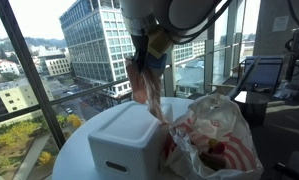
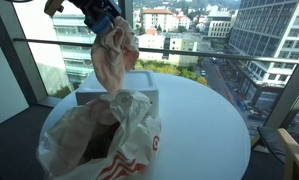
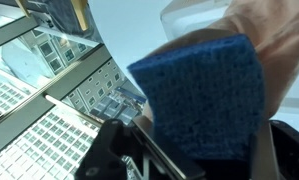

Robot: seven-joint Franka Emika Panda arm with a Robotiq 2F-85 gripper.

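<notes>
My gripper (image 1: pixel 149 58) is shut on a pale pink cloth (image 1: pixel 146 88), which hangs down above the round table. In exterior view 2 the cloth (image 2: pixel 116 55) dangles over the back of the plastic bag, close to the white box (image 2: pixel 144 83). A blue textured piece (image 3: pixel 207 92) fills the space ahead of the fingers in the wrist view, with pink folds (image 3: pixel 274 35) behind it; whether the two are joined I cannot tell. The white box (image 1: pixel 129 135) stands on the table, with the cloth's lower end overlapping its right side in exterior view 1.
A white plastic bag (image 1: pixel 214 135) with red markings stands open beside the box, with reddish and yellow items (image 1: pixel 214 155) inside. Bare white tabletop (image 2: pixel 214 125) shows on the far side. Tall windows surround the table, and a chair (image 2: pixel 284 145) stands nearby.
</notes>
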